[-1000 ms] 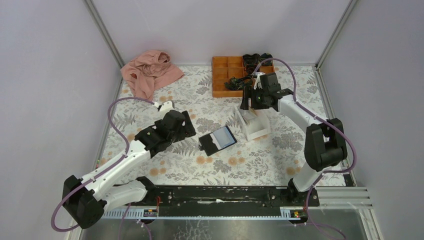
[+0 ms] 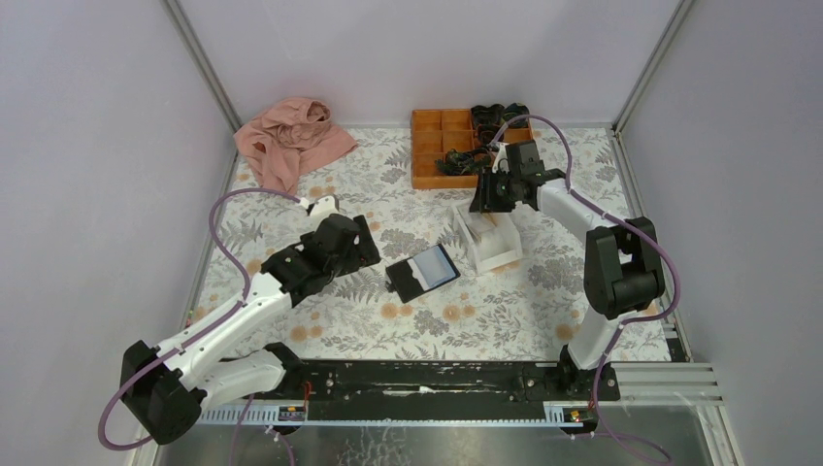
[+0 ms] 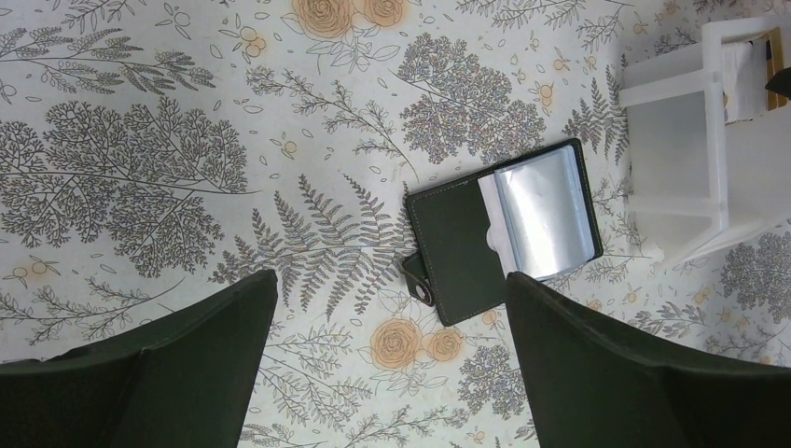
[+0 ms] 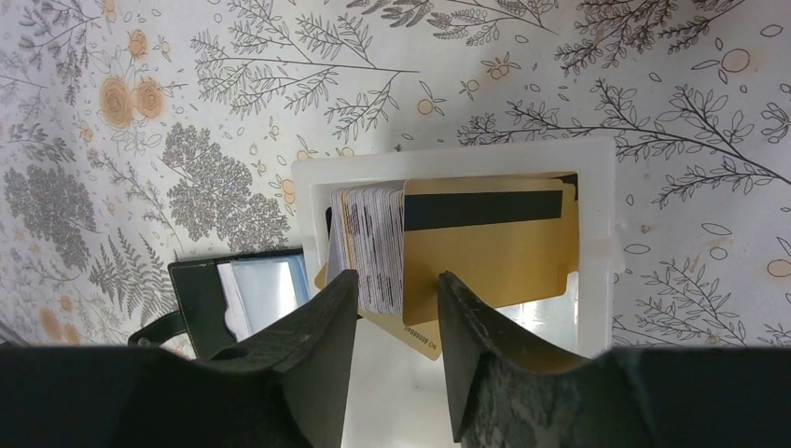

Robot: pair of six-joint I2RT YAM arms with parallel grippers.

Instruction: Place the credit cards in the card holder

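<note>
The black card holder (image 2: 422, 273) lies open on the table, its clear sleeves (image 3: 546, 213) facing up. In the right wrist view, a stack of white-edged cards (image 4: 367, 245) and a gold card (image 4: 485, 245) with a black stripe stand in a white bin (image 4: 597, 243). Another gold card (image 4: 407, 333) lies lower there, tilted. My right gripper is over the bin, part open, with card edges showing in the gap; whether the fingers touch them I cannot tell. Left of the holder, my left gripper is open and empty above the table.
An orange compartment tray (image 2: 427, 150) with black items stands at the back, close behind the right gripper. A pink cloth (image 2: 291, 146) lies at the back left. Patterned table is clear in front of and around the holder.
The right gripper's fingers have come closer together. The white bin has shifted slightly to the left. The left arm and the card holder are where they were.
</note>
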